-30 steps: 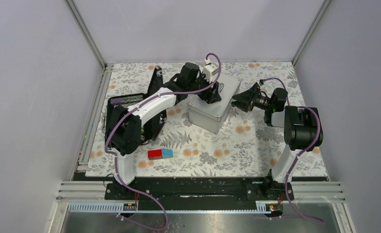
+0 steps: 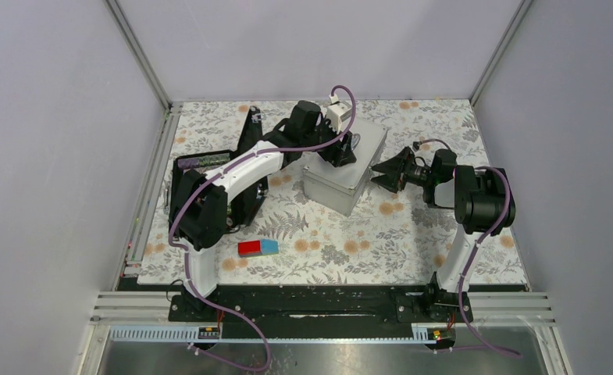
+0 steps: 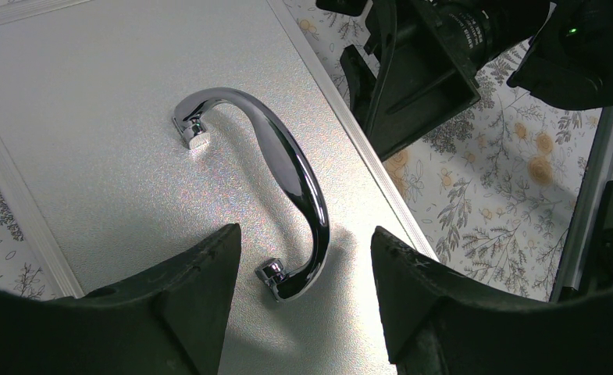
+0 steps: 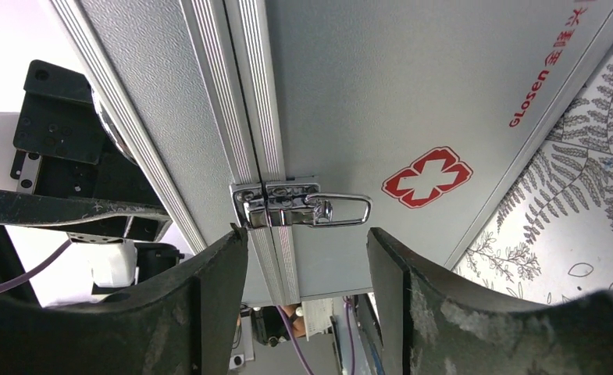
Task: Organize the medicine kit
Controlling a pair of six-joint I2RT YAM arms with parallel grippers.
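Observation:
A silver medicine case [image 2: 336, 191] stands closed in the middle of the table. Its curved chrome handle [image 3: 287, 168] is on the top face, and the lower part of it shows between the spread fingers of my left gripper. Whether a finger touches the handle cannot be told. At the case's right side is my right gripper [image 2: 386, 173], fingers apart. In the right wrist view, a metal latch [image 4: 299, 207] bridges the seam ahead of the right fingers [image 4: 223, 273], its wire loop hanging free. A red cross logo [image 4: 427, 177] marks that side.
On the left, a black open organizer [image 2: 201, 162] lies partly under the left arm. A red and blue box [image 2: 258, 248] sits at the front left. Bare patterned cloth [image 2: 365, 250] covers the front middle.
The right gripper has come slightly down and toward the front along the case's side, its arm shifting a little left. The left arm and the case look unmoved.

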